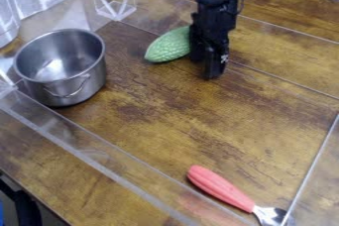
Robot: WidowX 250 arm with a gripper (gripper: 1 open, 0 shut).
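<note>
My black gripper [209, 54] reaches down from the top centre to the right end of a green, bumpy oblong vegetable [169, 45], close against it. Its fingers are dark and partly overlap each other, so whether they are shut on the vegetable is unclear. A steel pot [58, 68] stands at the left. A utensil with a pink handle [219, 189] and a metal head lies at the bottom right.
The wooden table [172, 121] is otherwise clear across its middle and right. Clear plastic walls and edges run along the left, the bottom and the right.
</note>
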